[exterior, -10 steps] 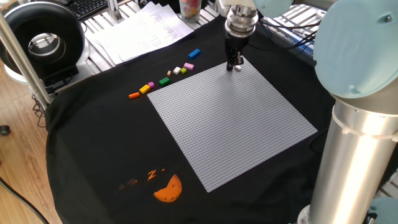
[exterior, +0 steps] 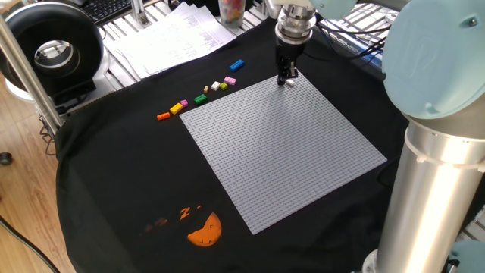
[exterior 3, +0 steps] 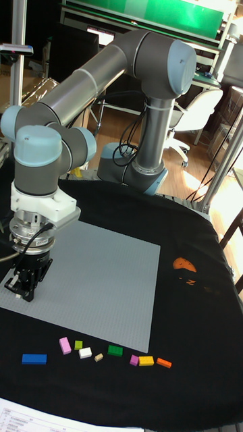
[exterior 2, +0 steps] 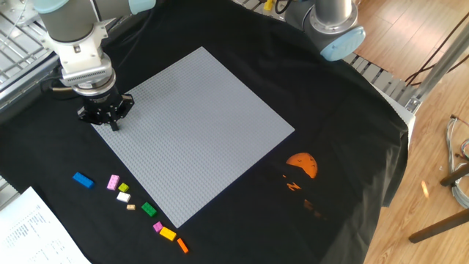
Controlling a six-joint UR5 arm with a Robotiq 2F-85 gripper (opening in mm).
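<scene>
At the far corner of the grey baseplate point(exterior: 280, 144), my gripper point(exterior: 284, 80) points down, its fingertips low over the studs. A small whitish piece point(exterior: 290, 83) shows right beside the fingertips in exterior view 1. Whether the fingers touch or grip this piece cannot be made out. In exterior view 2 the black fingers point(exterior 2: 126, 104) hide most of that corner. Off the plate's edge, on the black cloth, lie loose bricks: blue point(exterior 3: 34, 358), pink point(exterior 3: 65, 345), lime point(exterior 3: 78, 345), white point(exterior 3: 86, 353), tan point(exterior 3: 99, 357), green point(exterior 3: 115, 350), purple point(exterior 3: 134, 360), yellow point(exterior 3: 146, 360) and orange point(exterior 3: 165, 363).
Apart from the gripper's corner, the baseplate is bare. Paper sheets point(exterior: 170, 42) lie behind the bricks, with a cup point(exterior: 231, 13) beyond them. An orange print point(exterior: 205, 230) marks the open cloth. The arm's base point(exterior 3: 133, 173) stands across the plate from the bricks.
</scene>
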